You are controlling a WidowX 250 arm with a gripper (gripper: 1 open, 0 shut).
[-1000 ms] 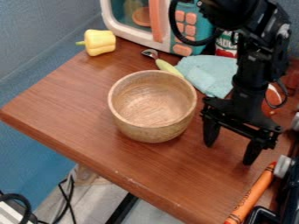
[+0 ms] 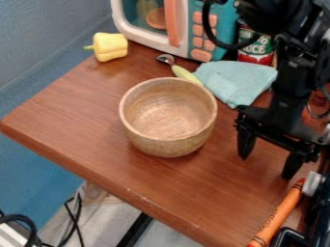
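Observation:
My black gripper (image 2: pixel 268 160) hangs low over the right side of the wooden table, its two fingers spread apart with bare wood between them. To its left stands an empty light wooden bowl (image 2: pixel 168 116).
A toy microwave (image 2: pixel 161 24), a yellow pepper (image 2: pixel 108 45), a teal cloth (image 2: pixel 236 79), a spoon with a pale green handle (image 2: pixel 184 73) and a can (image 2: pixel 254 50) sit at the back. An orange crayon-like object (image 2: pixel 277 217) lies front right. The table's left part is clear.
My arm and gripper have shifted slightly to the right, away from the bowl. The objects on the table have not moved.

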